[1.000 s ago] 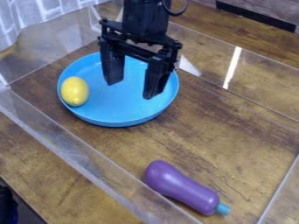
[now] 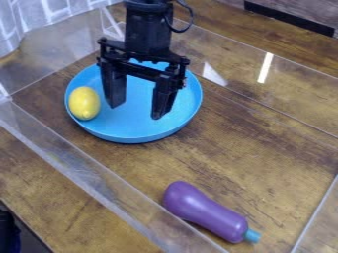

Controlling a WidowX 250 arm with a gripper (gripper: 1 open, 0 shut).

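My black gripper (image 2: 138,94) hangs over a blue round plate (image 2: 138,128), its two fingers spread open with nothing visible between them. A yellow egg-shaped object (image 2: 83,103) rests at the plate's left side, left of my left finger. A purple object with a teal tip (image 2: 205,209), shaped like an eggplant, lies on the wooden table at the lower right, apart from the plate.
The wooden table (image 2: 264,119) is otherwise clear to the right of the plate. Clear strips or walls run along the left and lower-left, and along the far right edge.
My gripper has shifted slightly left, toward the yellow object, and its angle has changed a little. The objects have not visibly moved.
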